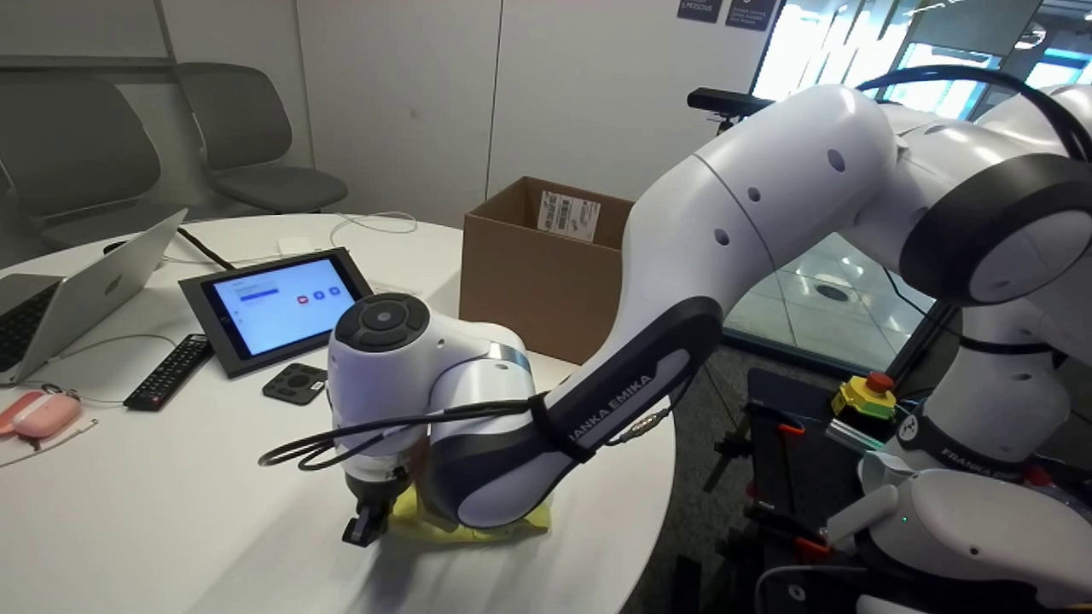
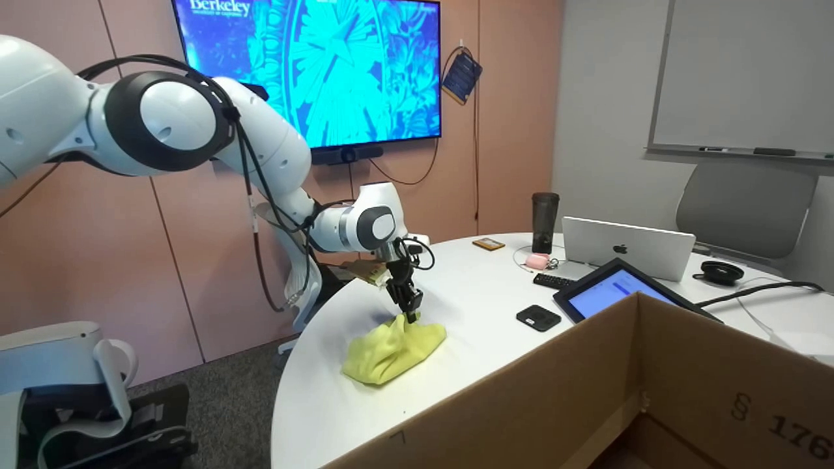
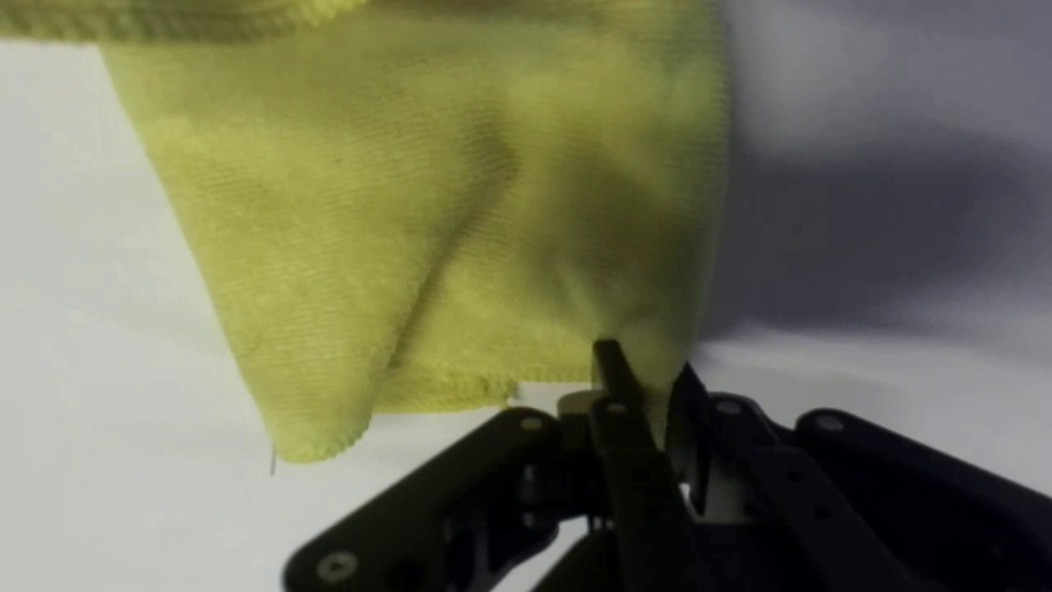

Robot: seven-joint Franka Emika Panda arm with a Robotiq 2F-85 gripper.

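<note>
A yellow cloth (image 2: pixel 391 349) lies crumpled on the white table, its top bunched up just beneath my gripper (image 2: pixel 412 306). In exterior view 1 most of the cloth (image 1: pixel 466 530) is hidden behind the arm, and the gripper (image 1: pixel 365 527) points down at its left side. The wrist view shows folded cloth (image 3: pixel 394 217) with one corner spread to the left. There, my gripper stands with its fingers a small way apart and part of the cloth's edge between them. Whether they press on the fabric cannot be told.
An open cardboard box (image 1: pixel 543 276) stands on the table behind the arm. A tablet on a stand (image 1: pixel 281 307), a black puck-like device (image 1: pixel 296 383), a remote (image 1: pixel 170 372), a pink case (image 1: pixel 47 414) and a laptop (image 1: pixel 113 297) occupy the far left side. The table's front left is clear.
</note>
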